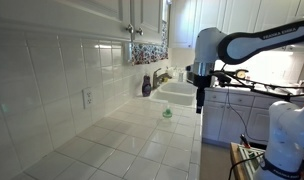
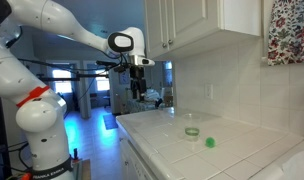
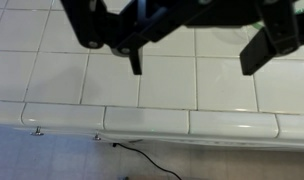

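Note:
My gripper stands open above the front edge of the white tiled counter, its two dark fingers well apart with nothing between them. In the first exterior view the gripper (image 1: pixel 200 102) hangs at the right, beyond the counter's front side. A clear container (image 2: pixel 192 133) sits on the counter, with a small green object (image 2: pixel 210 142) close to it. From the first exterior view, the green item (image 1: pixel 167 113) appears near the sink, apart from the gripper.
A white sink (image 1: pixel 177 93) with a faucet (image 1: pixel 162 79) lies at the far end, a dark bottle (image 1: pixel 146 86) beside it. Cabinets (image 2: pixel 202 25) overhang the counter's back. Much of the tiled counter (image 1: pixel 107 140) is clear. A black cable (image 3: pixel 147 157) runs below the edge.

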